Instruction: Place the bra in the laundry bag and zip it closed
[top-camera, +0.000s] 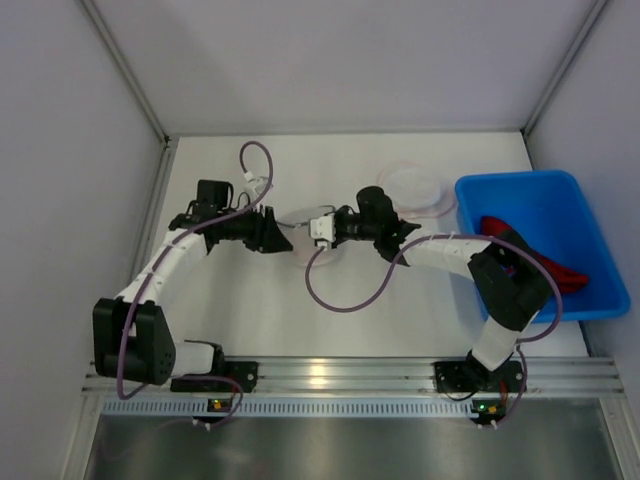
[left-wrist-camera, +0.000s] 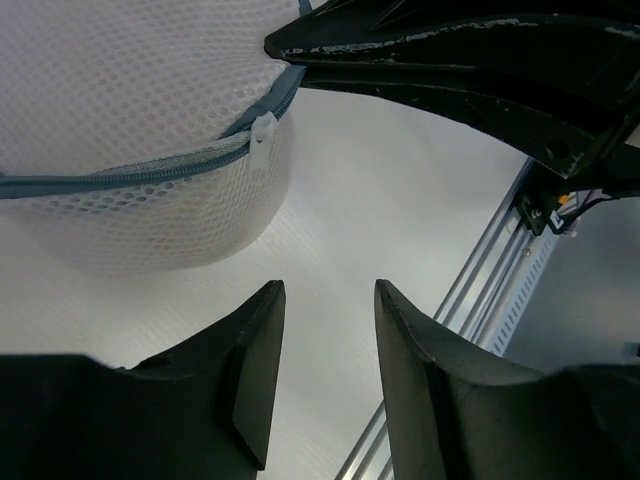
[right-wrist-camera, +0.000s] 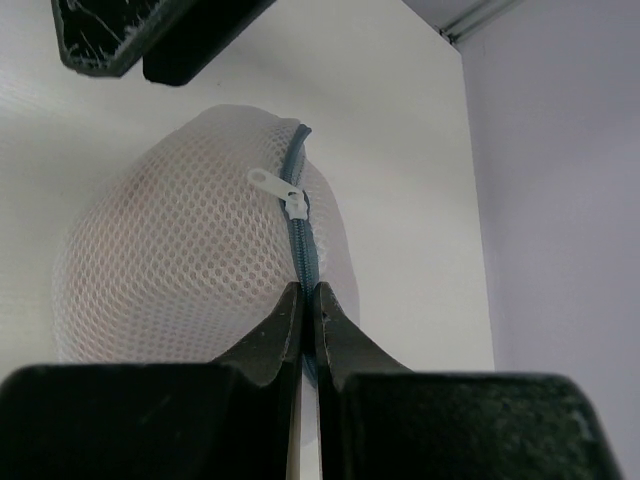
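Note:
The white mesh laundry bag (top-camera: 305, 250) lies mid-table, its dark zipper (right-wrist-camera: 301, 250) with white pull (right-wrist-camera: 270, 185) facing up. My right gripper is shut on the zipper edge. My left gripper is just left of the bag, part open, its fingertips over bare table in the left wrist view, with nothing visible between them. The bag's contents cannot be made out.
A blue bin (top-camera: 600, 280) at the right holds red cloth (top-camera: 555, 270). A white, pink-edged item (top-camera: 410, 185) lies at the back right. The front and left of the table are clear.

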